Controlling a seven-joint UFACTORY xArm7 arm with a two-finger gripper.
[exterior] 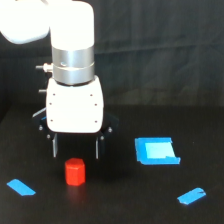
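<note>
A red block (75, 172) stands on the black table in the lower left of the camera view. Just above and behind it in the picture is my gripper (77, 150), pointing down with its two thin dark fingers spread well apart. Nothing shows between the fingers, and the block's top appears slightly below their tips. I cannot tell from this angle whether the fingers are in line with the block in depth.
To the right, blue tape (170, 160) edges a pale square (158, 150) on the table. Blue tape strips lie at the front left (20, 187) and front right (191, 196). The table between them is clear except for the red block.
</note>
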